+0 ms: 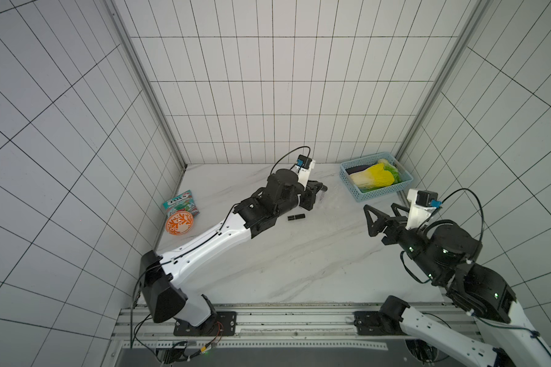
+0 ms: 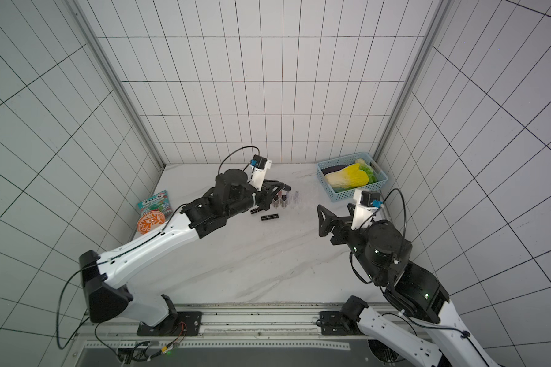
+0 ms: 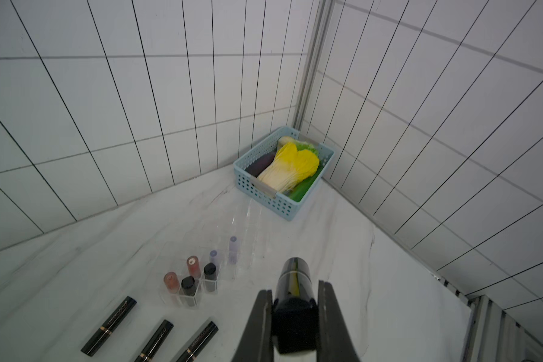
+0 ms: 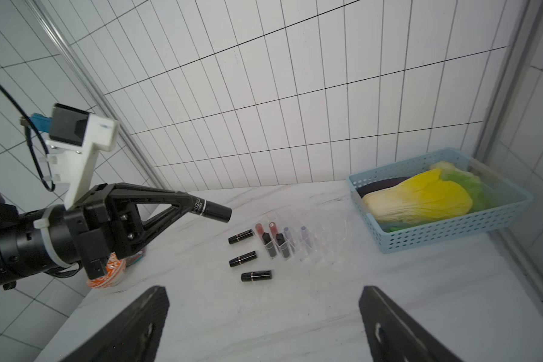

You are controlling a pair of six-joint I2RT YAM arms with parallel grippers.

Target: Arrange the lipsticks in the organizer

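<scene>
My left gripper is shut on a black lipstick (image 4: 216, 210), held tilted above the table, left of the organizer. The clear organizer (image 3: 250, 235) stands mid-table at the back, with several upright lipsticks in its left compartments, including red (image 4: 273, 230) and black (image 4: 281, 246). Three black lipsticks (image 3: 108, 325) lie on the table left of and in front of it. My right gripper (image 1: 380, 217) stands open at the right, above the table, with nothing between its fingers.
A blue basket (image 4: 440, 229) with vegetables sits at the back right. An orange item (image 1: 179, 222) and a teal packet (image 1: 178, 200) lie at the left edge. The front of the table is clear.
</scene>
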